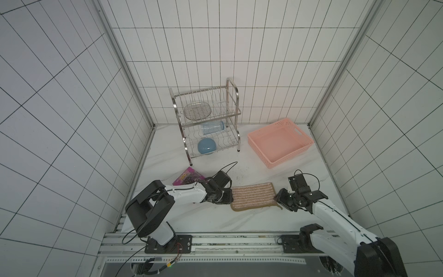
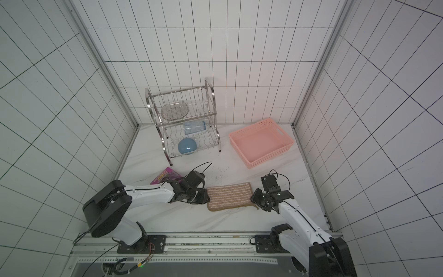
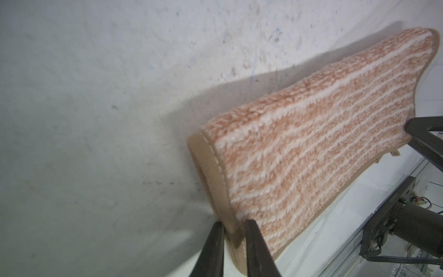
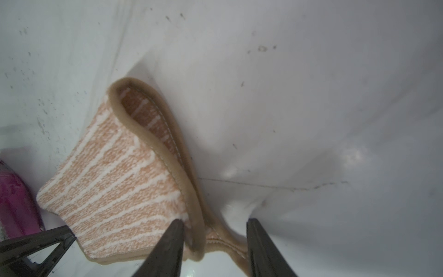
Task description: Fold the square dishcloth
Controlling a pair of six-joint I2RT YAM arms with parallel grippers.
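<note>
The dishcloth (image 1: 252,196), striped light brown and white with a tan hem, lies doubled into a long rectangle on the white table. At its left end, my left gripper is part open, its fingertips on either side of the hem with only a narrow gap. My right gripper is open wider at the other end. One of its fingers (image 4: 170,244) is against the upper layer's hem, and the lower layer's edge (image 4: 237,251) sticks out between the fingers. Along that end the two layers stand slightly apart.
Behind the cloth stand a metal dish rack (image 1: 235,113) and a pink basket (image 1: 272,159). A purple packet (image 1: 188,176) lies behind the left arm. Bare table shows in front of the cloth and between it and the basket.
</note>
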